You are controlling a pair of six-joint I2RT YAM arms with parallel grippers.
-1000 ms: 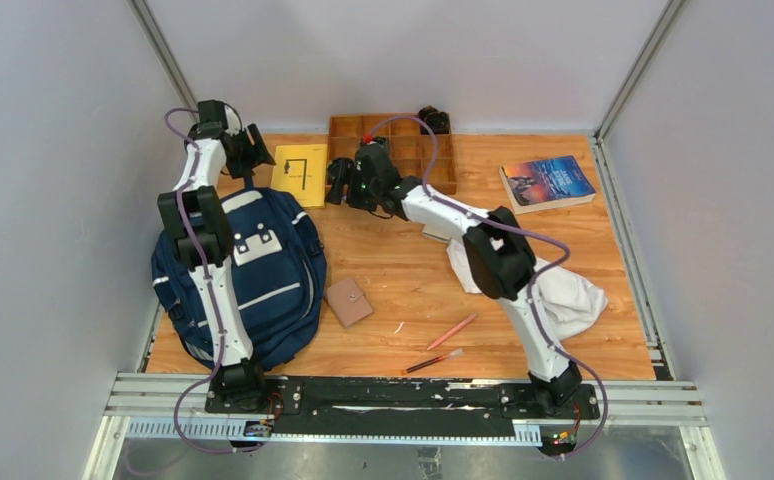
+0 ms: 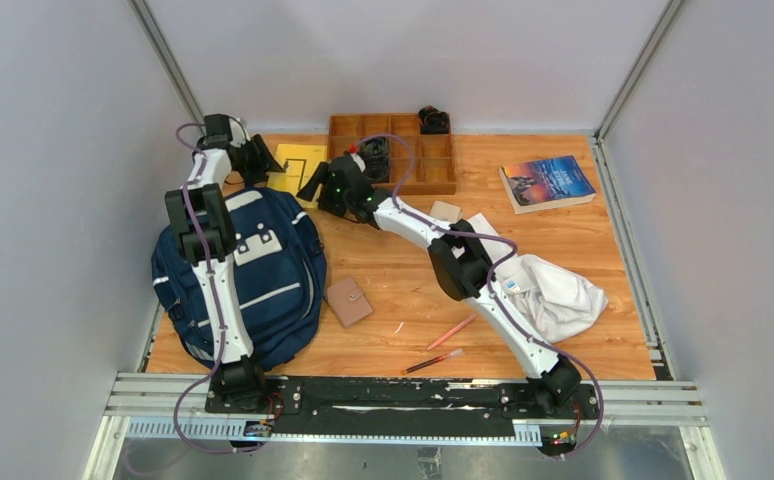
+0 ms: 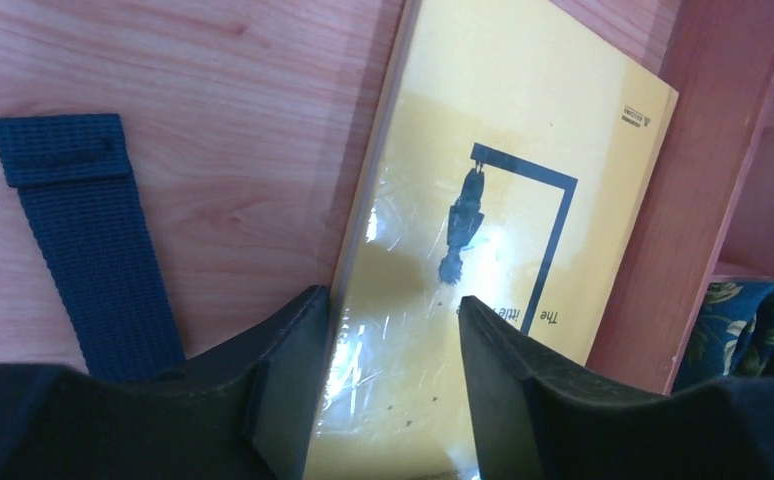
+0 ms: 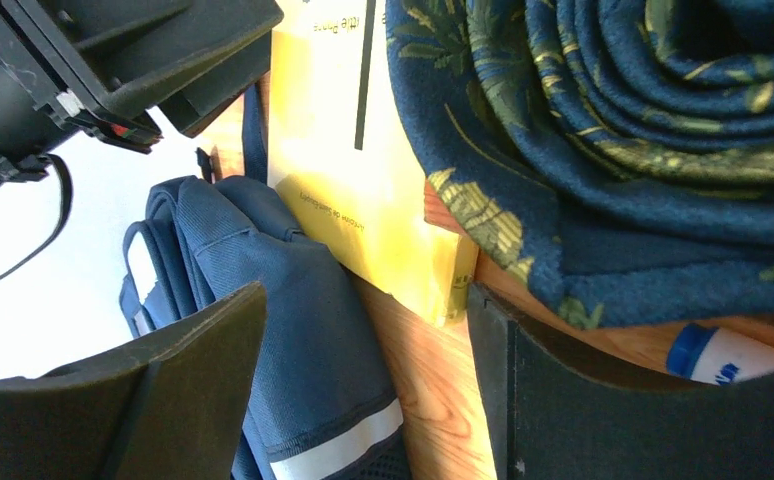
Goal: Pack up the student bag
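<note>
The yellow book (image 2: 299, 164) lies flat at the back of the table, between my two grippers. My left gripper is open; in its wrist view one fingertip is beside the spine and the other appears over the cover. From the other side my right gripper reaches the book's near corner, open, one fingertip close to that corner. Whether either touches the book, I cannot tell. The dark blue backpack (image 2: 281, 255) lies on the left, partly under my left arm.
Right beside the book stands a wooden organizer (image 2: 441, 180) holding a folded patterned cloth (image 4: 623, 160) and a dark item (image 2: 433, 121). A brown wallet (image 2: 348, 301), pens, a white cloth (image 2: 560, 298) and a thick blue book (image 2: 548, 184) lie apart. Mid-table is mostly clear.
My right gripper has come leftward to the yellow book's near right corner. The left gripper has moved slightly right and nearer, to the book's left side. The book looks unmoved.
</note>
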